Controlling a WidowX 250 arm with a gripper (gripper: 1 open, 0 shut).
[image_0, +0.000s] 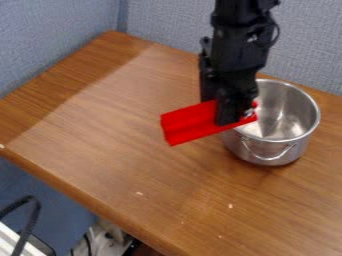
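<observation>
The black gripper (230, 95) is shut on a red rectangular block (191, 125), holding it slightly tilted in the air at the left rim of a steel pot (287, 135). The block's right end overlaps the pot in this view; whether it is over the opening or in front of it I cannot tell. The fingertips are partly hidden by the arm and block.
The wooden table (107, 130) is clear on the left and in front. A grey padded wall stands behind it. Beyond the table's near left edge are cables and a white object below.
</observation>
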